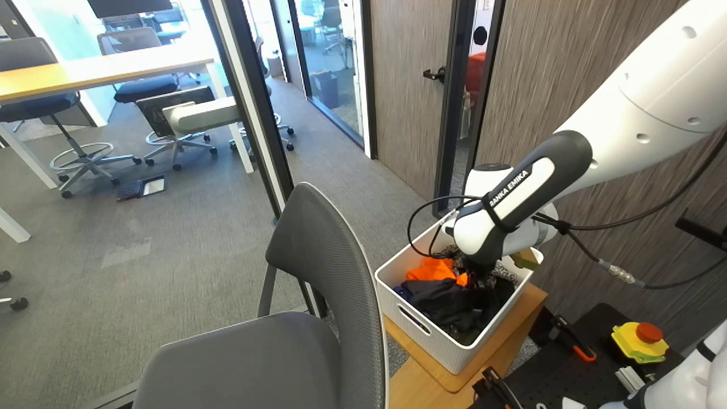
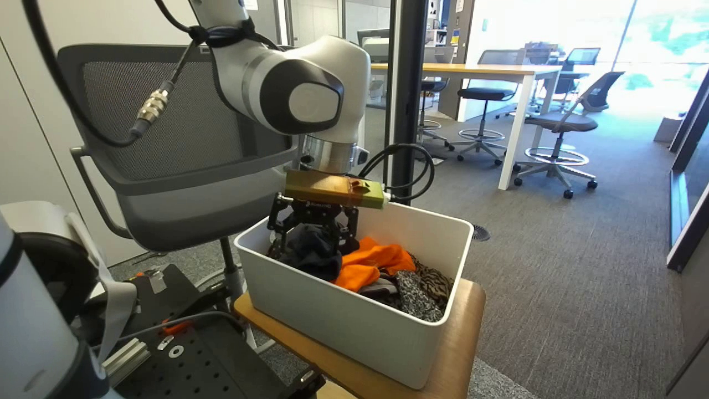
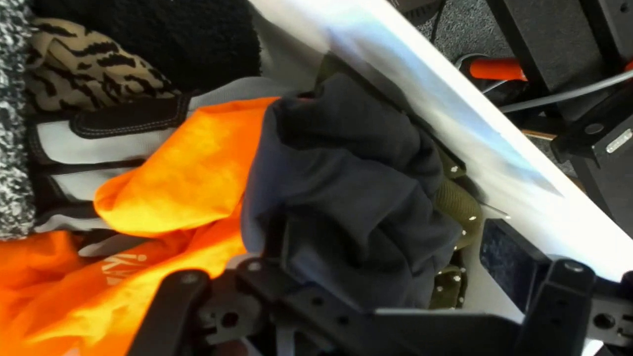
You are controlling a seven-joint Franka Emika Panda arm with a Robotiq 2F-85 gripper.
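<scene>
A white bin [image 2: 345, 332] holds a heap of mixed cloth items. In the wrist view, a dark grey cloth [image 3: 356, 184] lies bunched against the bin's wall, partly between and ahead of my fingers. My gripper [image 2: 312, 243] is open and reaches down inside the bin, its fingers spread on either side of that dark cloth. An orange cloth [image 3: 184, 184] lies beside the dark one. Grey-and-black gloves [image 3: 107, 136] show next to it. In exterior view 1 the arm hides most of the gripper.
The bin stands on a wooden stool [image 1: 443, 371]. A grey chair [image 1: 327, 272] stands close beside it. A black perforated board [image 2: 199, 359] with tools and a yellow emergency stop [image 1: 640, 343] lie near the arm's base. Speckled and animal-print cloths [image 2: 419, 296] fill another part of the bin.
</scene>
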